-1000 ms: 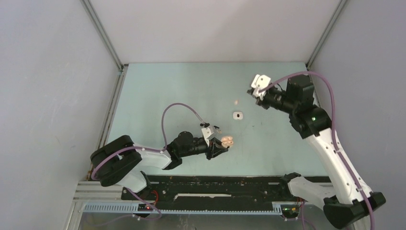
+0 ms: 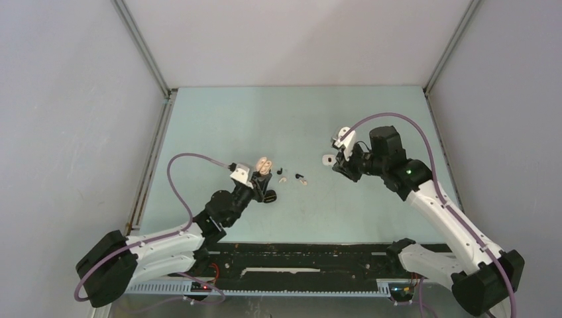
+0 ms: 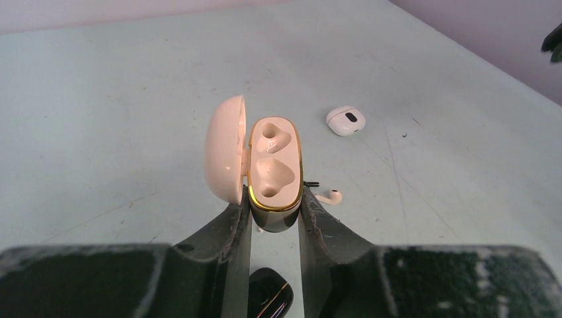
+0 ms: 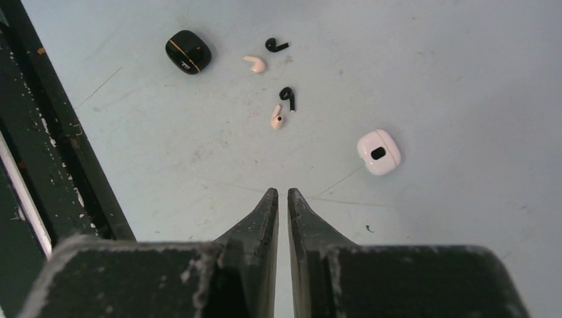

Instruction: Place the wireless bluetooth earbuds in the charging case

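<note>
My left gripper is shut on an open pink charging case [image 3: 272,165], lid up, both wells empty. On the table lie a black earbud [image 4: 273,46] and a pink one [image 4: 256,65], with another black earbud [image 4: 286,94] and pink earbud [image 4: 277,121] nearer the middle. My right gripper hangs above the table, right of them in the top view, its fingertips close together with a narrow gap, nothing seen between.
A black case [image 4: 188,52] lies near the front, beside my left gripper. A closed white case [image 4: 379,152] sits right of the earbuds. The table's back and sides are clear.
My left gripper has moved left and upward in the top view with the pink case, uncovering earbuds and the black case. The right arm has moved down and leftward.
</note>
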